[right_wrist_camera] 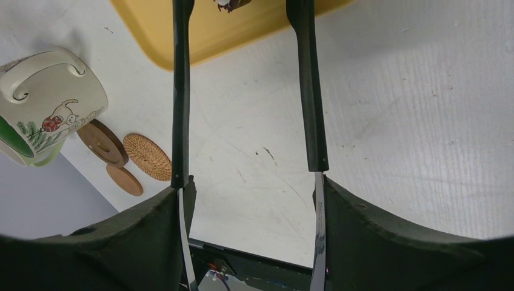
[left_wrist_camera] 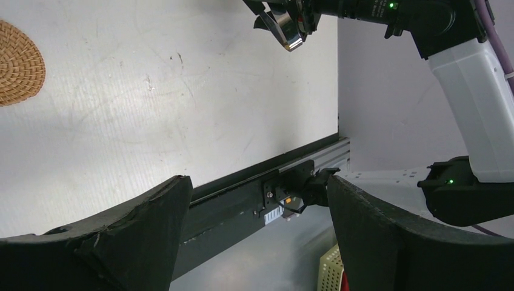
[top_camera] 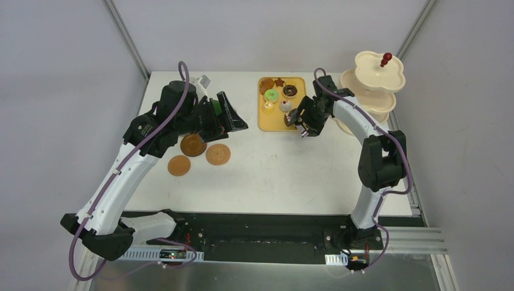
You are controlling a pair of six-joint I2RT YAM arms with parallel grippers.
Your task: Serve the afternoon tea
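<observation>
My right gripper is shut on a pair of tongs (right_wrist_camera: 310, 91) with steel arms and black tips. Those tips stand apart over the yellow tray (right_wrist_camera: 159, 53), on either side of a brown and white pastry (right_wrist_camera: 231, 5) cut off by the view's upper edge. From above, the same pastry (top_camera: 289, 119) sits in the tray's lower right corner, partly covered by the gripper; contact with the tips cannot be made out. My left gripper (top_camera: 236, 131) stands open above the left part of the table, its fingers (left_wrist_camera: 142, 212) empty.
Other sweets, including a green donut (top_camera: 271, 96) and a chocolate donut (top_camera: 290, 91), lie on the tray. A tiered cream stand (top_camera: 379, 76) is at the back right. Coasters (top_camera: 217, 154) lie left, near a decorated mug (right_wrist_camera: 57, 100). The table's front middle is clear.
</observation>
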